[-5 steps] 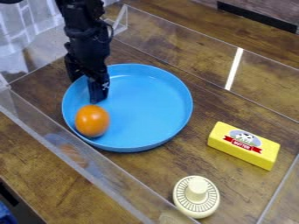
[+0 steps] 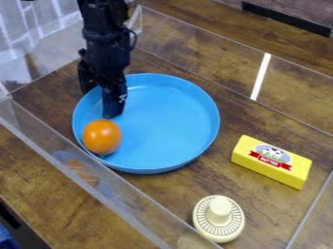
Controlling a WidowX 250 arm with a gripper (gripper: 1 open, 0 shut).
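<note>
An orange ball [image 2: 101,136] rests on the left front part of a blue round plate [image 2: 163,126]. The black gripper [image 2: 100,97] hangs over the plate's back left, just behind and above the orange, open and apart from it. Its fingertips are dark and hard to make out against the arm.
A yellow box [image 2: 271,161] with a printed label lies on the wooden table [image 2: 247,58] to the right. A white round object with a knob [image 2: 219,216] sits at the front right. Clear plastic walls run along the left and front left.
The arm has shifted slightly over the back left of the plate. The blue plate has shifted slightly with the orange, while the other objects look unmoved.
</note>
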